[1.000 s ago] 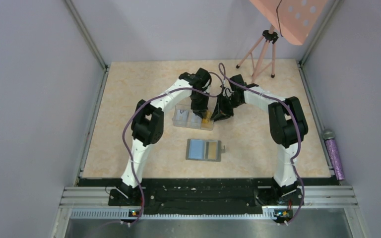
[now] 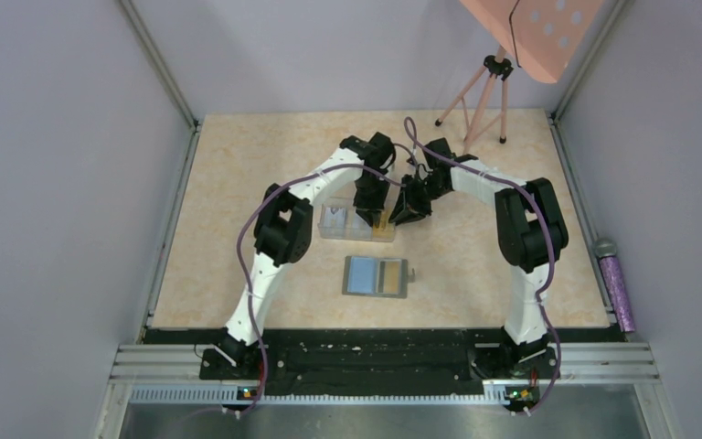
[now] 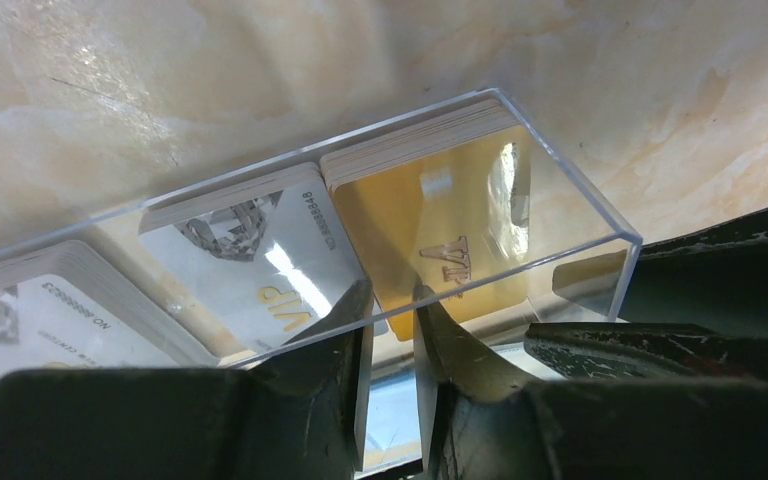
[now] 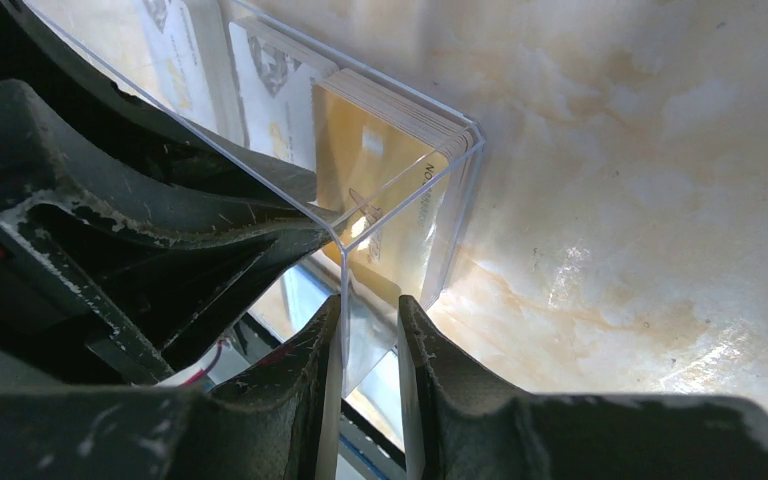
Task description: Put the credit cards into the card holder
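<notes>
A clear box on the table holds white VIP cards and, in its right end, a stack of gold cards. My left gripper is open, its fingertips over the gold stack's near left corner and the edge of the white cards beside it. Nothing shows held between them. At the box's right end, my right gripper is shut on the clear wall, a finger on each side. In the top view both grippers partly cover the box.
A flat grey case with a blue and a gold panel lies in front of the box. The two grippers are close together. Bare table lies right of the case; a pink tripod stands at the back.
My left arm has shifted slightly right and forward over the box. The box has moved very slightly to the right. My right arm looks almost still.
</notes>
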